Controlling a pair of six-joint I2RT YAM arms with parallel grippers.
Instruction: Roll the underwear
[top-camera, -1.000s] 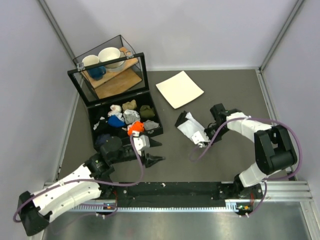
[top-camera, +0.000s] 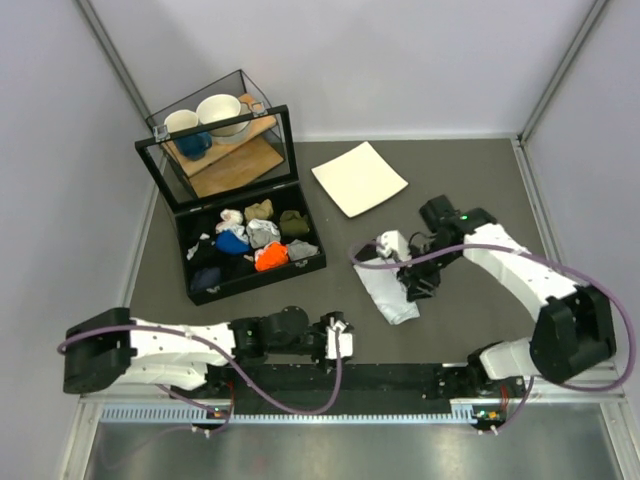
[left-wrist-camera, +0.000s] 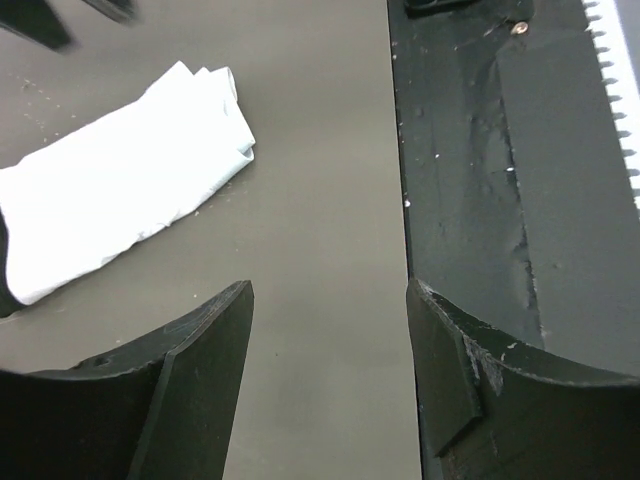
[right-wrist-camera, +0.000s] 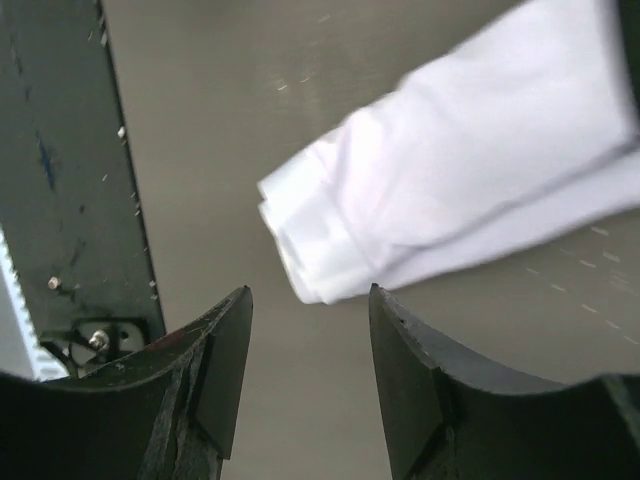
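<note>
The white underwear (top-camera: 388, 296) with a dark band lies folded flat on the mat, right of centre; it also shows in the left wrist view (left-wrist-camera: 125, 175) and the right wrist view (right-wrist-camera: 440, 160). My right gripper hangs over it, part open and blurred, nothing between its fingers in its wrist view. My left gripper stands open and empty near the front edge, left of the underwear.
A black box (top-camera: 200, 292) of rolled clothes stands at the back left, with cups on a shelf behind its lid. A pale board (top-camera: 359, 179) lies at the back. The mat right of the underwear is clear.
My left gripper has swung right along the front edge. The right arm has lifted and shifted up-image from the underwear, which now lies more fully in view.
</note>
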